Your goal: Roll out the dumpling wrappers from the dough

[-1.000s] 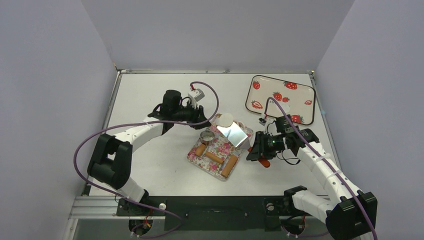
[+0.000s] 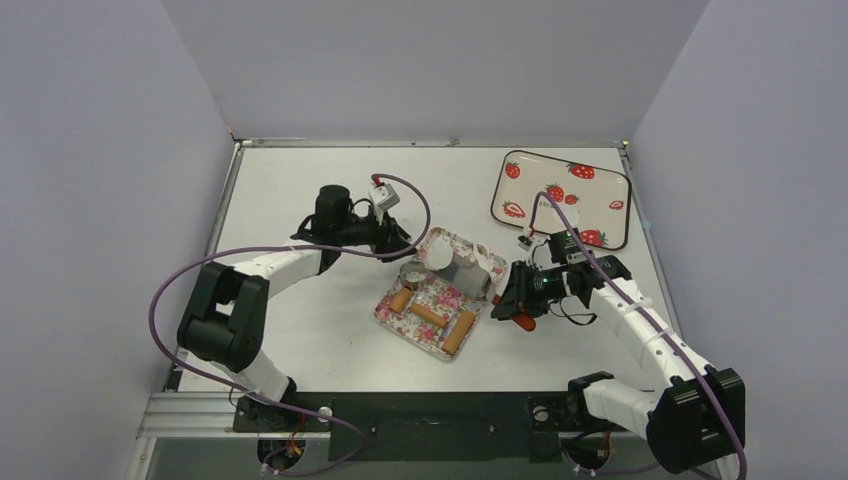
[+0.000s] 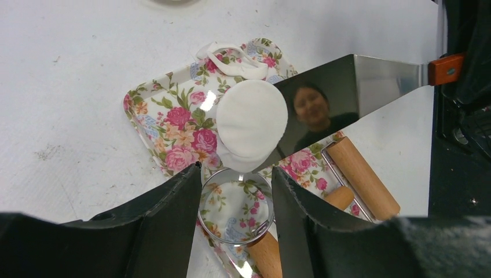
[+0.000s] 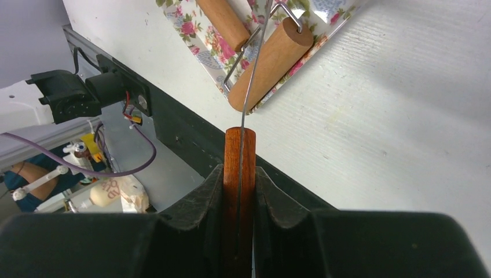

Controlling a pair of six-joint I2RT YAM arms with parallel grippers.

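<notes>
A white dough disc (image 3: pixel 252 116) sits on the tip of a steel spatula (image 3: pixel 315 104) held over the floral tray (image 2: pixel 400 320). My right gripper is shut on the spatula's orange handle (image 4: pixel 240 150). My left gripper stands open above and left of the tray, nothing between its fingers. Below the disc in the left wrist view lies a round metal cutter (image 3: pixel 214 231).
Wooden rolling pins (image 4: pixel 269 66) lie in the floral tray, with a white plastic piece (image 3: pixel 243 68) at its back. A strawberry tray (image 2: pixel 535 175) stands at back right. Open table surrounds them.
My left gripper dipped toward the disc and has since drawn back up and left. The spatula with the disc has lowered slightly; the right arm has barely moved.
</notes>
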